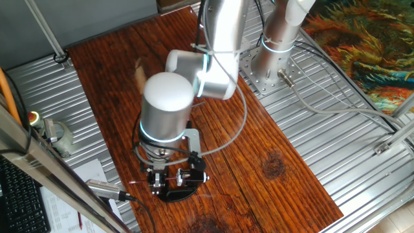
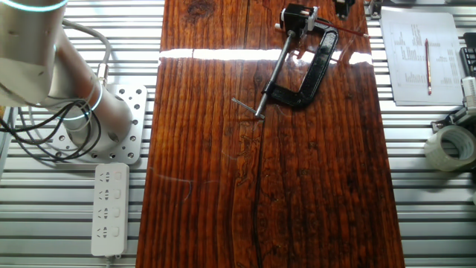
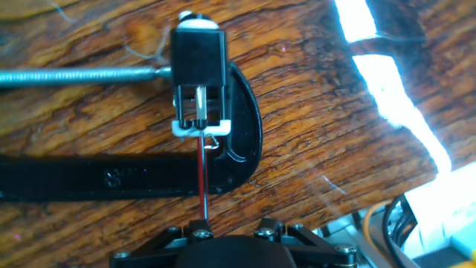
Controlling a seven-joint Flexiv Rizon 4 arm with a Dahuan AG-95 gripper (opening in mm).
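Note:
A black C-clamp lies on the brown wooden board, its threaded screw against a small black block with white ends. From that block a thin red rod runs across the clamp frame toward my gripper. The gripper's two fingertips stand apart at the bottom edge of the wrist view, so it is open. The rod runs close to the left fingertip and on past it, its end sticking out on the gripper's far side from the block. In exterior view 1, my gripper is beside the block, over the rod.
Papers with a pencil and a tape roll lie beside the board. A power strip is on the robot base side. A silver cylindrical device with a cable sits close to the gripper. Much of the board is clear.

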